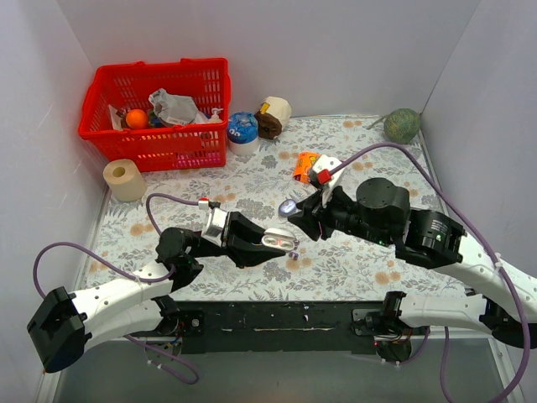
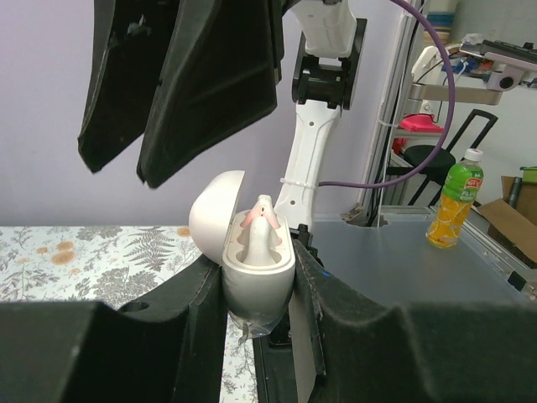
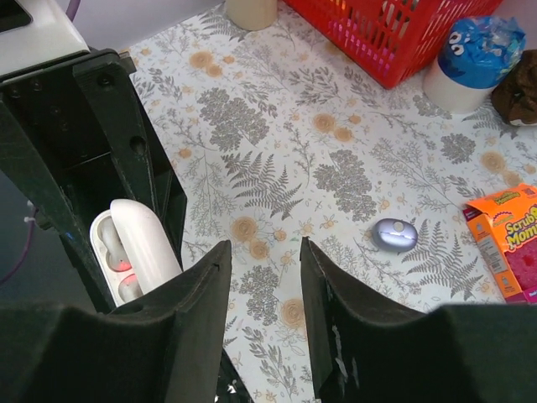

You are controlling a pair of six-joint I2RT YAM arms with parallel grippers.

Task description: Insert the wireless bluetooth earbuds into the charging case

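My left gripper (image 1: 267, 250) is shut on the white charging case (image 1: 279, 239), holding it above the table. The case's lid (image 2: 214, 214) is raised. In the left wrist view, a pale rounded shape with pinkish patches shows in the case's inside (image 2: 258, 239); I cannot tell whether it is an earbud or the molded slot. From the right wrist view, the case (image 3: 138, 248) stands left of my right gripper. That gripper is part open, with only tablecloth showing between its fingertips. A tiny purple item (image 1: 294, 254) appears below the case, too small to identify.
A computer mouse (image 3: 394, 235) and an orange Scrub Mommy sponge box (image 3: 508, 239) lie on the flowered cloth. Behind are a red basket (image 1: 155, 154), a blue-topped tub (image 1: 243, 134) and a paper roll (image 1: 124, 180). A green melon (image 1: 403, 125) sits far right. Cloth is free between mouse and basket.
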